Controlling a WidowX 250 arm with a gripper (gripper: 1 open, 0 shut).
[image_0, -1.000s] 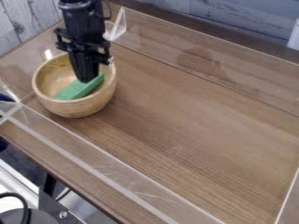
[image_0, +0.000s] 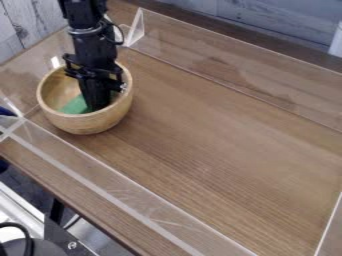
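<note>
A wooden bowl (image_0: 83, 120) sits at the left of the table, with a green object (image_0: 74, 105) lying inside it. My black gripper (image_0: 94, 98) reaches down from the top left into the bowl, over the green object and partly hiding it. I cannot tell from this view whether its fingers are open or shut, or whether they touch the object.
The wooden table (image_0: 221, 150) is bare to the right and front of the bowl. Clear plastic strips or edging run along the table's borders. A pale wall stands behind at the top, and dark cables lie at the lower left.
My gripper has moved down from above the bowl into it, now covering much of the green object. The bowl stays about where it was.
</note>
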